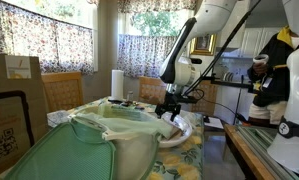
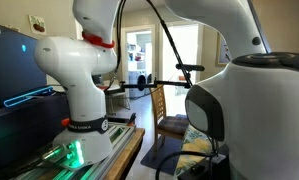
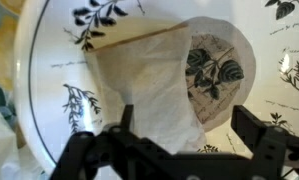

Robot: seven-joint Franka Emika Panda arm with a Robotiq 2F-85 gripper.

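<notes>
The wrist view looks down on a white plate (image 3: 224,12) printed with dark leafy sprigs and a round brownish patch at its middle. A pale, squarish sheet (image 3: 149,85), like a napkin or paper, lies over part of the plate, one edge showing brown. My gripper is above it, open, its dark fingers set wide apart. Nothing shows between them. In exterior view 1, the gripper (image 1: 171,106) hangs over the white dish (image 1: 174,140) on the table. The arm hides the gripper in exterior view 2.
Pale green cloth (image 1: 119,122) and a green board stand left of the dish. A cardboard box (image 1: 17,105) is at far left, and a paper towel roll (image 1: 117,83) stands behind. Patterned tablecloth (image 1: 186,158) lies bare in front of the dish.
</notes>
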